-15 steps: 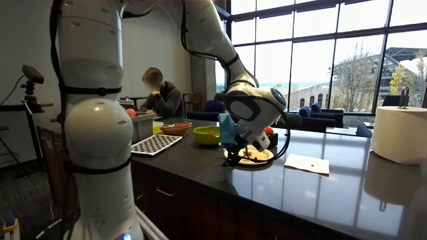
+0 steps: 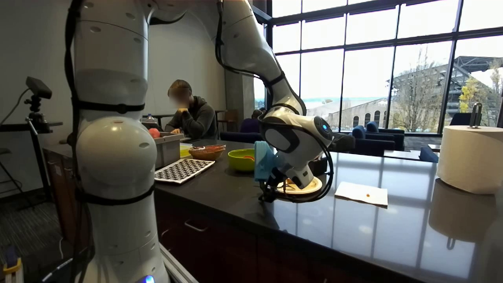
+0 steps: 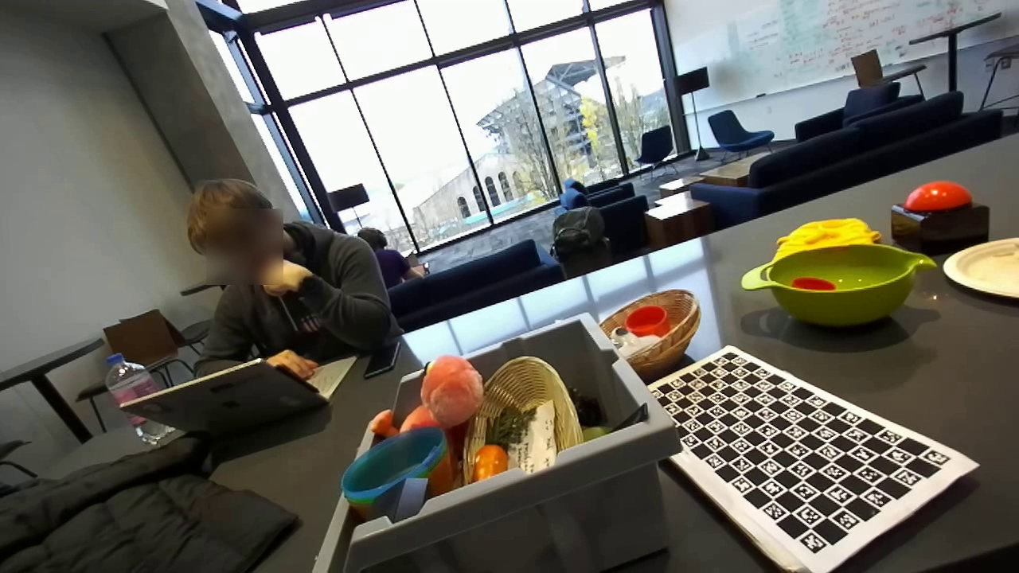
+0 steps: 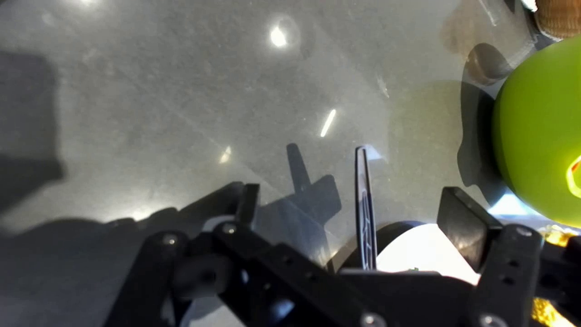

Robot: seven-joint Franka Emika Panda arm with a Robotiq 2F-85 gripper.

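Note:
My gripper stands open in the wrist view, its two dark fingers wide apart above the grey counter. A thin, dark, shiny strip [image 4: 365, 207] shows in the gap between them; what it is and whether it touches anything, I cannot tell. Part of a white plate [image 4: 425, 253] appears by the right finger. In exterior view 1 the gripper [image 2: 267, 192] is low at the left edge of the plate [image 2: 309, 188], which has brownish bits on it. The green bowl [image 2: 240, 160] sits behind and left of the gripper.
A patterned board [image 2: 184, 170], a wicker basket [image 2: 207, 151] and a grey bin [image 3: 516, 506] occupy the left. A red button [image 3: 938, 196] and yellow cloth [image 3: 827, 235] are near the bowl. A napkin [image 2: 361, 193] and paper roll [image 2: 470, 159] are to the right. Counter around the napkin is mostly clear.
The gripper has shifted slightly left and tilted lower in exterior view 1. It now covers more of the plate's left side and the red button. The bowl and napkin have not moved.

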